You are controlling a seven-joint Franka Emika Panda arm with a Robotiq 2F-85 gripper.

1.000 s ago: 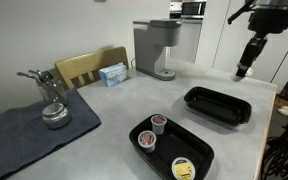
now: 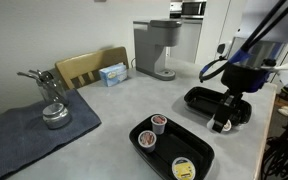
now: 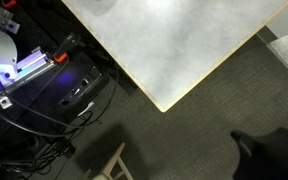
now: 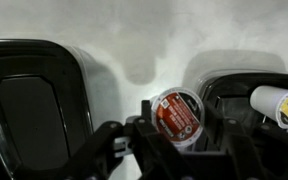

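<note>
A small coffee pod (image 4: pixel 177 116) with a red-and-white label sits between my gripper's fingers, label facing the wrist camera. My gripper (image 2: pixel 222 125) is shut on it, low between two black trays in exterior view 1; the pod's white side shows there at the fingertips. The right-hand tray (image 2: pixel 219 103) looks empty. In the nearer tray (image 2: pixel 144 153) stand two red-labelled pods (image 2: pixel 159 123) and a yellow-labelled pod (image 2: pixel 183 169). The wrist view has the empty tray (image 4: pixel 46 122) at left, and the held pod overlaps the other tray's corner. Whether the pod touches the table cannot be told.
A grey coffee machine (image 2: pixel 156 48), a blue-and-white box (image 2: pixel 114 74) and a wooden chair (image 2: pixel 81 68) are at the back. On a dark mat stand a metal pot (image 2: pixel 56 116) and a utensil holder (image 2: pixel 50 90). The table's middle is clear.
My gripper, with the pod, has come down from above the right-hand tray's far side and toward the camera, to between the two trays. The trays and other pods have not moved.
</note>
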